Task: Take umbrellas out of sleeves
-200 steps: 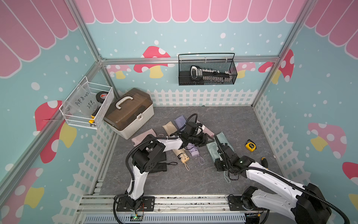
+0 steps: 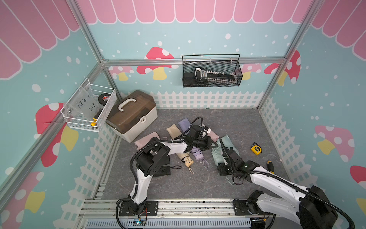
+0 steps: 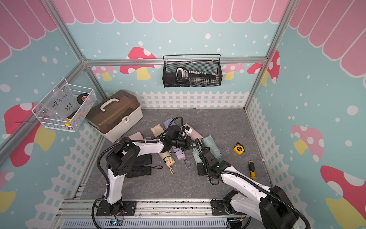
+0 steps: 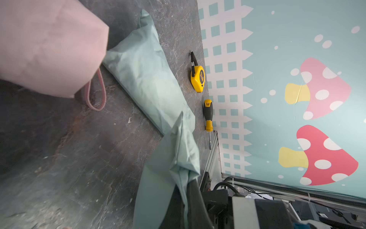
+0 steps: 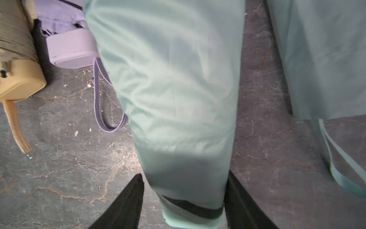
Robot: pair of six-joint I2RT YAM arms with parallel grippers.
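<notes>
In the left wrist view my left gripper is shut on the crumpled end of a mint sleeve (image 4: 160,179). A second mint piece (image 4: 148,76) lies beyond it, beside a pink one (image 4: 45,42). My right gripper is open around the lower end of a mint umbrella in its sleeve (image 5: 175,95), which has a dark band near the tip. Purple (image 5: 70,47) and beige (image 5: 21,78) umbrellas, both with straps, lie to the left.
A toolbox (image 2: 129,114) stands at the back left. A tape measure (image 2: 256,148) and screwdriver (image 2: 270,167) lie at the right. Baskets (image 2: 211,72) hang on the walls. The back right floor is clear.
The right gripper has shifted very slightly at the near end of the mint sleeve. The left arm has barely moved.
</notes>
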